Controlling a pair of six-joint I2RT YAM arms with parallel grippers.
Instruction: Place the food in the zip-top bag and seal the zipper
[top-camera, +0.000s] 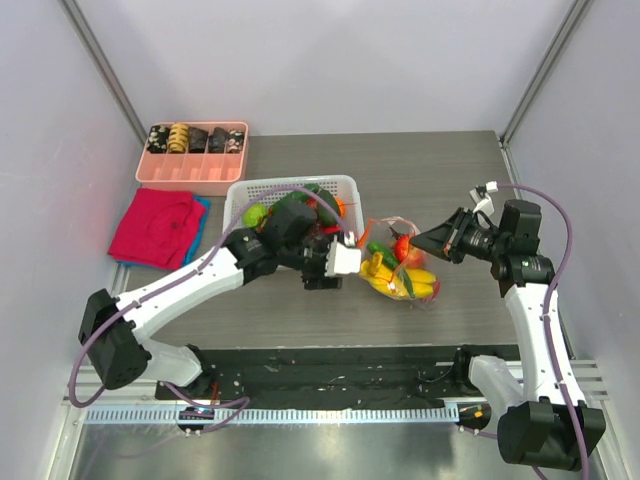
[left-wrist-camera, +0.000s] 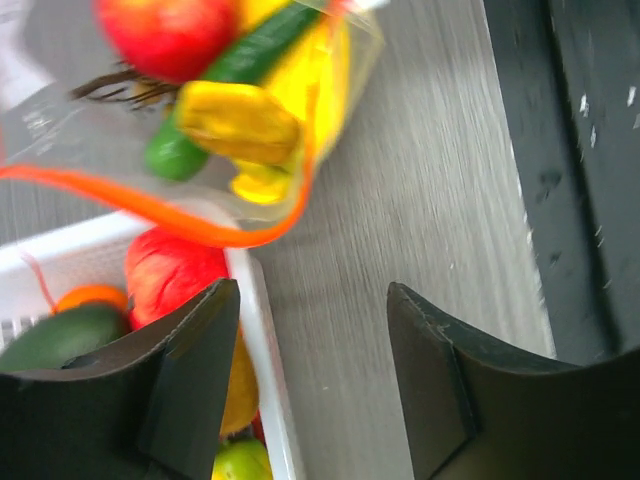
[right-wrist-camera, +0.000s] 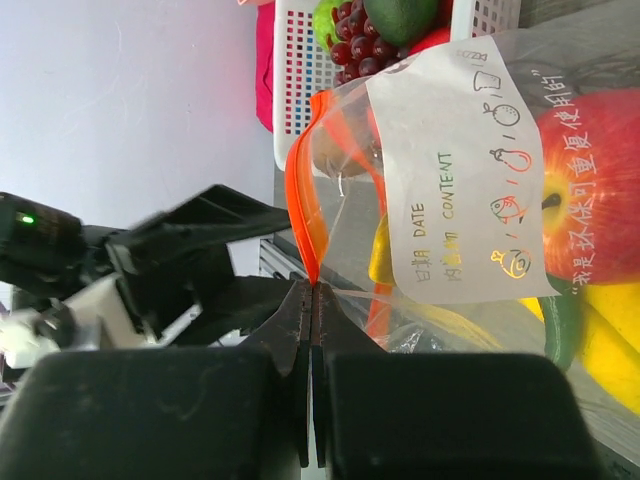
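The clear zip bag (right-wrist-camera: 465, 170) holds an apple (left-wrist-camera: 175, 30), a cucumber (left-wrist-camera: 245, 50) and yellow bananas (top-camera: 390, 285). My right gripper is shut on the bag's orange zipper edge (right-wrist-camera: 305, 200). My left gripper, fingers apart with nothing between them, hangs left of the bag, by the basket's near side; the bag's orange-edged mouth (left-wrist-camera: 230, 235) faces it.
A white basket (top-camera: 233, 205) of produce stands left of the bag. A pink tray (top-camera: 190, 174) and red cloths (top-camera: 155, 225) lie at the far left. The table is clear behind the bag and at the front.
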